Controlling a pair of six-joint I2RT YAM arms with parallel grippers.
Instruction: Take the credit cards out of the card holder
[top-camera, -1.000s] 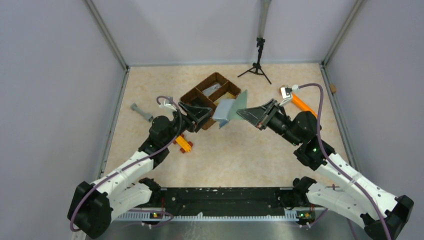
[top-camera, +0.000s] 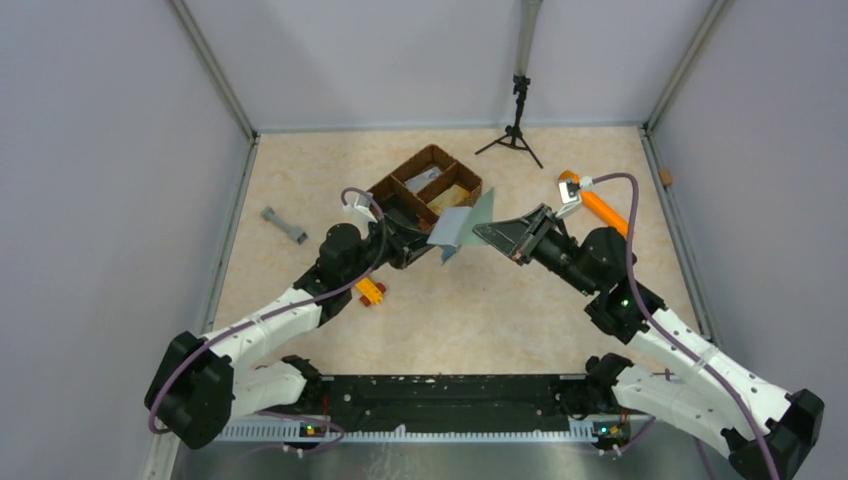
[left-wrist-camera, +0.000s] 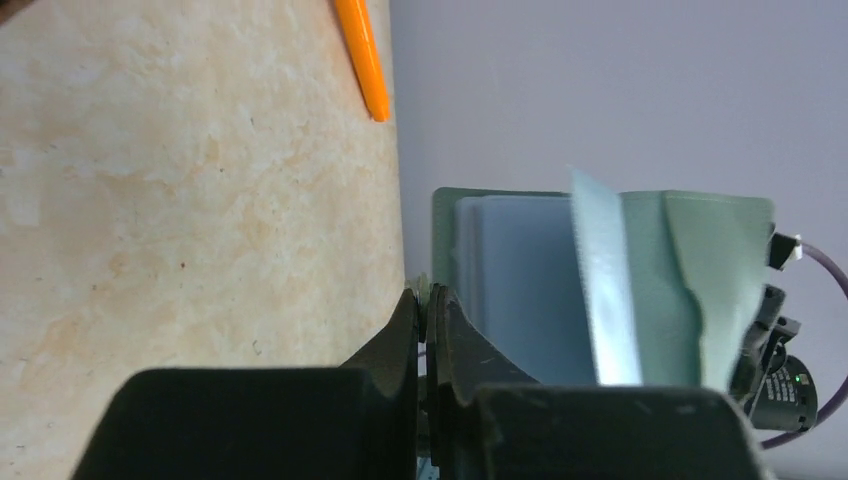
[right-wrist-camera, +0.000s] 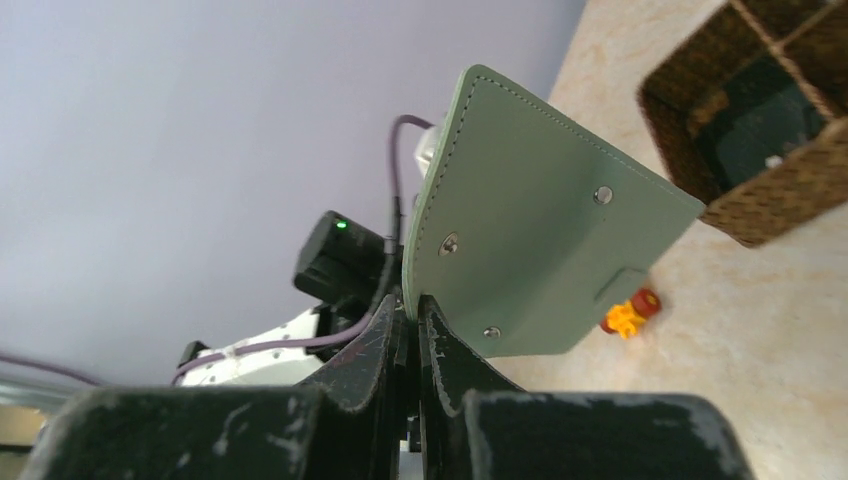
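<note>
My right gripper is shut on the edge of the pale green card holder (right-wrist-camera: 530, 210), held in the air at mid-table and opened out, with light blue-grey inner parts (left-wrist-camera: 515, 280) facing left. My left gripper is shut right beside the holder's near edge in the left wrist view; I see no card between its fingertips. The top view shows both grippers close to the holder from either side. Whether cards are in the blue-grey sleeves I cannot tell.
A compartmented brown box (top-camera: 450, 175) stands behind. An orange-and-red toy (top-camera: 368, 292) and a grey tool (top-camera: 283, 225) lie on the left, an orange object (top-camera: 600, 208) at the right. A tripod (top-camera: 515, 135) stands at the back. The front middle of the table is clear.
My left gripper has moved right, toward the holder. The holder and right gripper have shifted only slightly.
</note>
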